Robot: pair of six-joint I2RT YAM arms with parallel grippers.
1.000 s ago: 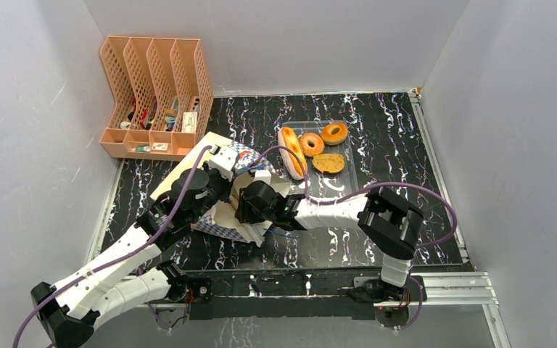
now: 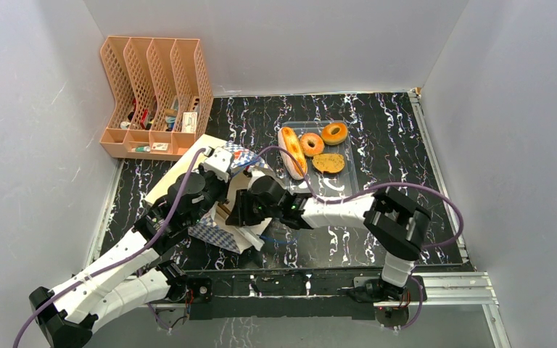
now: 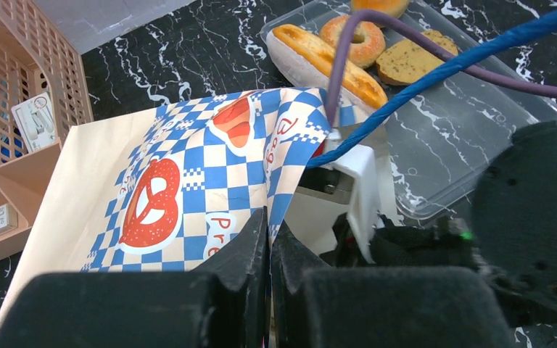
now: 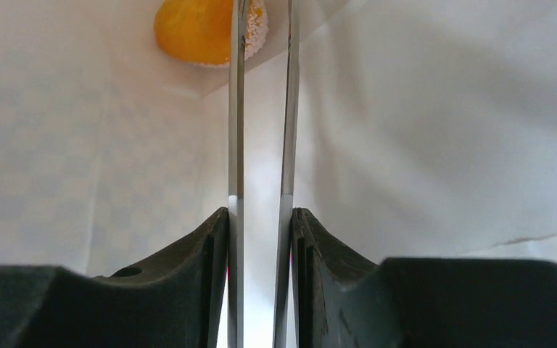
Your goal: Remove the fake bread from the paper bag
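The paper bag, printed in blue checks with red bread pictures, has its rim pinched in my left gripper, whose fingers are shut on that thin paper. Deep in the pale bag interior, one golden-orange bread piece with a whitish underside shows at the upper left of the right wrist view. My right gripper reaches inside holding long thin metal tongs, their arms apart. One tong arm crosses in front of the bread; the tongs' tips run out at the frame's top, and nothing is seen held between them.
A clear tray right of the bag holds a long bun, two bagels and a bread slice. An orange divided organizer stands at the back left. Both arms are close together at the bag; the table's right side is clear.
Both grippers have shifted slightly left and toward the front. The bag has moved a little with them, its near side bulging further forward. The tray's breads have stayed put.
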